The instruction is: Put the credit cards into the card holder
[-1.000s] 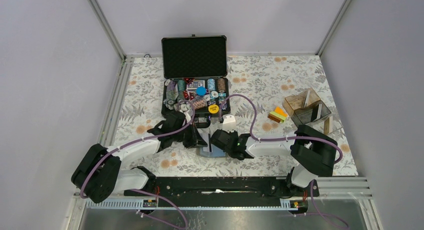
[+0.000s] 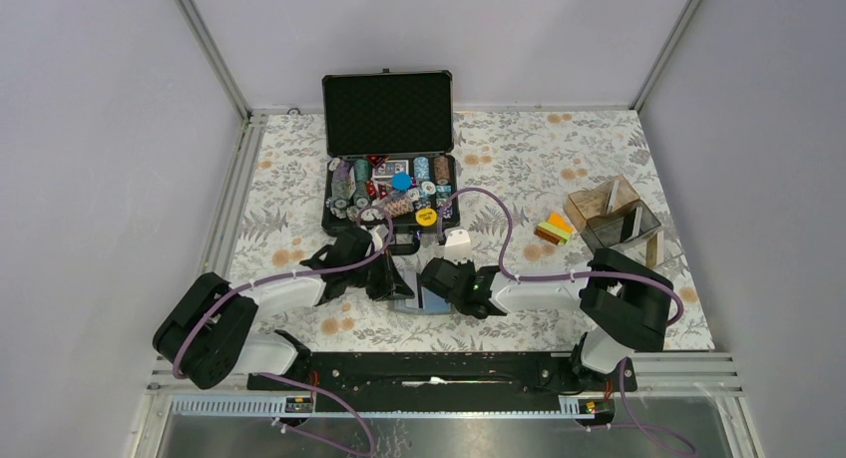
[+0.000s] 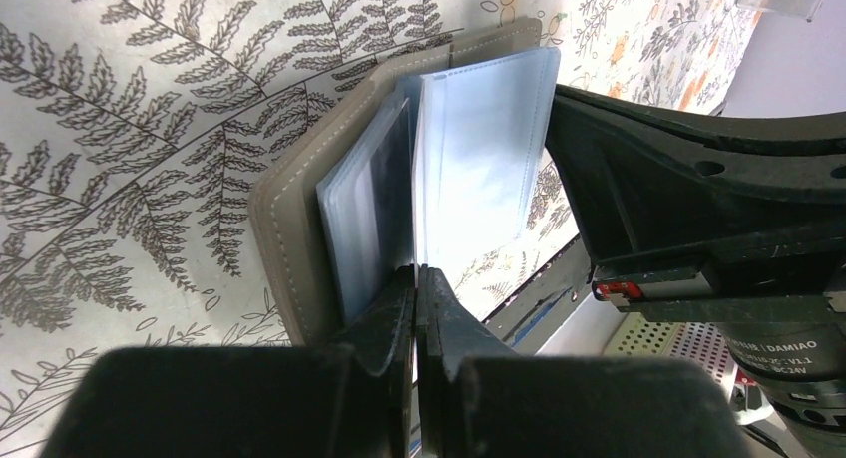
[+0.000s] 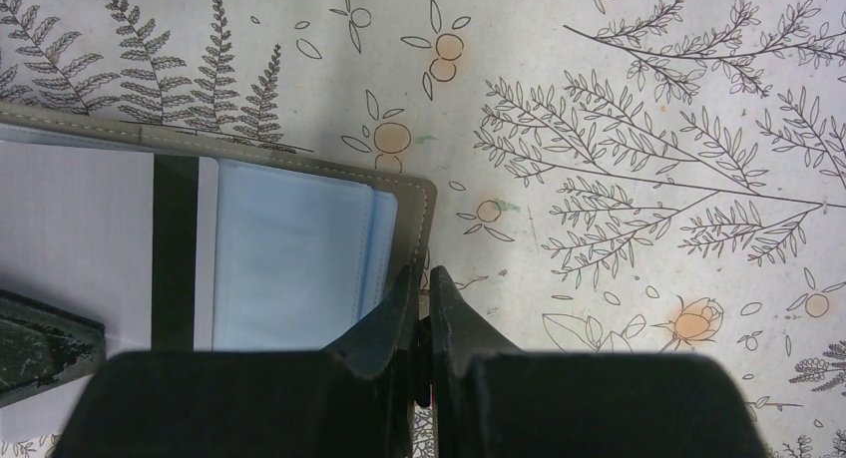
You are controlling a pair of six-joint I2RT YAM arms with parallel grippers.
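The card holder [image 4: 419, 209] lies open at the front middle, showing light blue sleeves [image 4: 284, 248] inside a grey-brown cover [image 3: 284, 238]. A white card with a black stripe [image 4: 100, 229] lies over its sleeves. My left gripper is shut at the edge of a pale sleeve [image 3: 479, 149]; whether that thin edge is between its fingertips I cannot tell. My right gripper is shut on the card holder's cover at its corner. Both grippers meet over the holder in the top view [image 2: 419, 293].
An open case of poker chips [image 2: 389, 194] stands just behind the grippers. Yellow and orange blocks [image 2: 554, 229] and a divided box [image 2: 614, 214] with cards are at the right. The left side of the table is clear.
My left arm has shifted slightly toward the front of the table at the card holder. The right arm stays in place.
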